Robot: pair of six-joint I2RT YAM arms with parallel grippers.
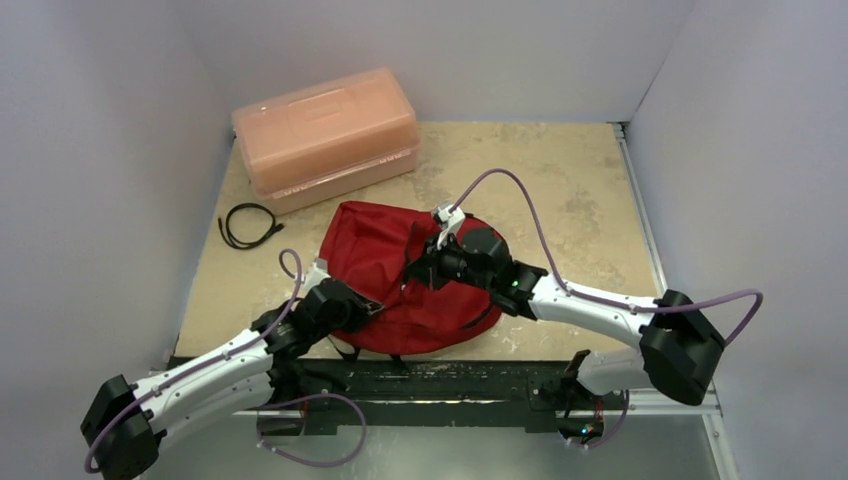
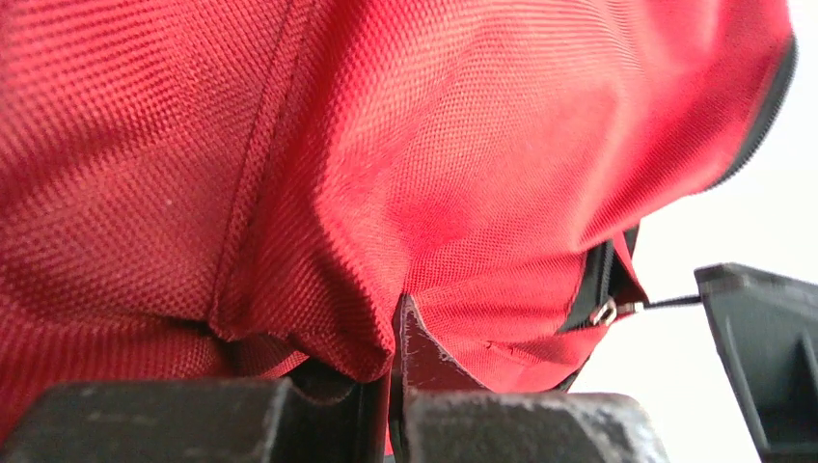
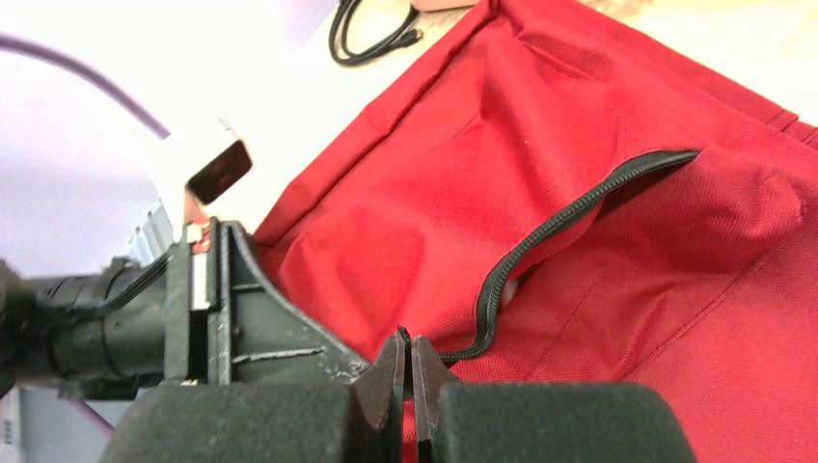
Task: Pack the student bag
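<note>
The red bag [image 1: 362, 238] lies flat at the front middle of the table. My left gripper [image 1: 380, 308] is shut at a fold on its near left part; in the left wrist view, red cloth bulges just beside the fingers, with nothing clear between them. My right gripper [image 1: 405, 286] is shut over the bag's middle. Its tips meet the black zipper [image 3: 569, 214] at the zipper's near end. A small metal zipper pull [image 2: 605, 311] shows against these tips in the left wrist view; whether they grip it, I cannot tell. The bag's inside is mostly hidden.
A closed translucent orange box [image 1: 325, 130] stands at the back left. Left of the bag rests a coiled black cable [image 1: 248, 226]. Bare table [image 1: 560, 190] stretches across the right side. Both grippers are close together over the bag.
</note>
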